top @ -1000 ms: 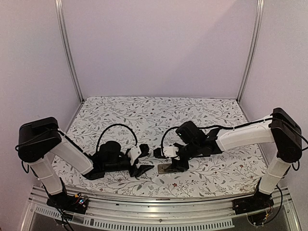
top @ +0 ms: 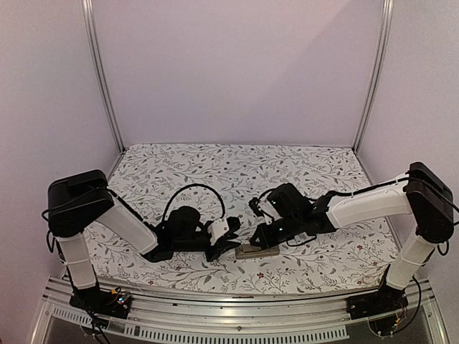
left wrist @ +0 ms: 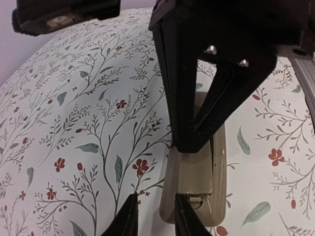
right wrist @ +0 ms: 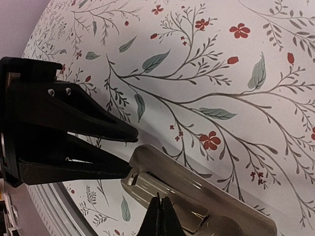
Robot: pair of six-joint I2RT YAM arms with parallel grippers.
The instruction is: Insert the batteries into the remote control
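The grey-brown remote (top: 257,254) lies on the table, its long slot (right wrist: 167,196) facing up with small metal parts in it; details are hard to tell. My left gripper is at the remote's left end, its dark fingertips close by it, partly open, with nothing visible between them. My right gripper is over the remote, shut, with nothing visible between its fingertips. The other arm's black fingers appear above the remote in each wrist view.
The flowered table (top: 179,165) is clear behind both arms. A metal rail (top: 237,315) runs along the front edge, close in front of the remote.
The right gripper is still over the remote, now with its wrist turned. The left gripper has edged rightward to the remote's end.
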